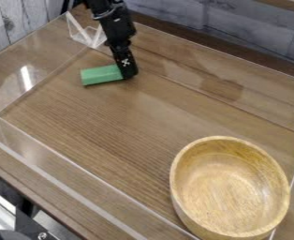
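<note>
A green rectangular block (102, 75) lies on the wooden table (131, 141) at the upper left. The black robot gripper (124, 67) reaches down from the top edge to the block's right end. It appears shut on that end of the block, though its fingertips are small and dark in this view.
A large round wooden bowl (229, 187) sits at the lower right. The middle and upper right of the table are clear. A grey wall backs the table at the top right, and the table's edge runs along the lower left.
</note>
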